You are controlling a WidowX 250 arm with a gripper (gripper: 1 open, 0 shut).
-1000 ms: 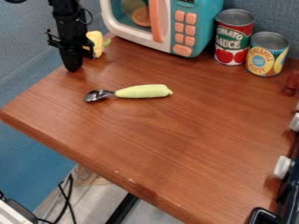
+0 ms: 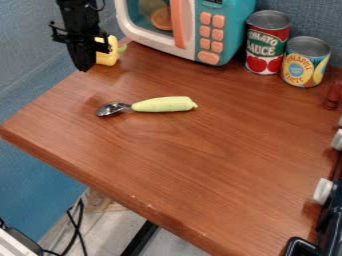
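A black robot gripper hangs at the back left of the wooden table, beside a yellow object near the toy microwave's left side; whether its fingers are open or shut is hard to make out. A spoon-like utensil with a pale yellow-green handle and metal head lies flat on the table, in front of the microwave.
A teal toy microwave, a tomato sauce can and a yellow-labelled can line the back. A dark appliance with white knobs is at the right edge. The table's front middle is clear.
The gripper has shifted very slightly upward at the back left. The objects on the table look unmoved.
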